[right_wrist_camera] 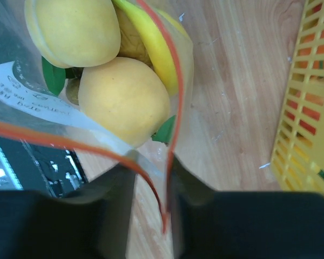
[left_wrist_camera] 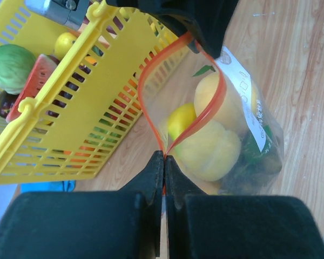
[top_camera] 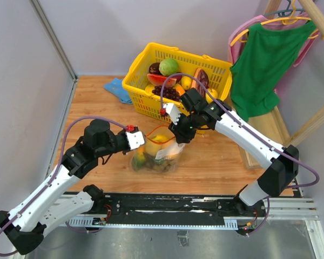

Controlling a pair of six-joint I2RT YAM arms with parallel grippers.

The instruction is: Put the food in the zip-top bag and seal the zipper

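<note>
The clear zip top bag stands on the wooden table between my arms, its orange zipper rim bowed open at the top. Inside lie round pale-yellow fruits, a lemon-like yellow fruit and some green leaves; a banana-like piece shows in the right wrist view. My left gripper is shut on one end of the rim, where both lips meet. At the opposite corner, my right gripper has its fingers apart, with the two orange lips running between them. The bag's lower part is hazy in the top view.
A yellow basket of play produce stands behind the bag, close to my right arm. A blue cloth lies left of it. To the right hangs a green top on a wooden rack. Open table lies right of the bag.
</note>
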